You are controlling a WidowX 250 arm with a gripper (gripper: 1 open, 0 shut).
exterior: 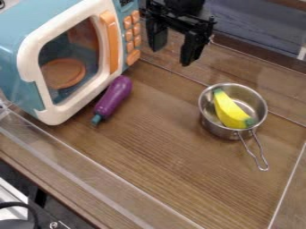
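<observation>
My black gripper [174, 40] hangs open at the top centre, its two fingers apart with nothing between them, above the wooden counter and just right of the toy microwave [36, 45]. A purple eggplant [114, 98] lies on the counter beside the microwave. A steel pot [242, 131] with a long handle stands at the right and holds a yellow banana [228, 108]. The microwave's front opening shows an orange round plate [63, 73] inside.
The middle and front of the wooden counter [167, 179] are clear. A grey wall [257, 27] runs behind, and a dark cable lies at the lower left edge.
</observation>
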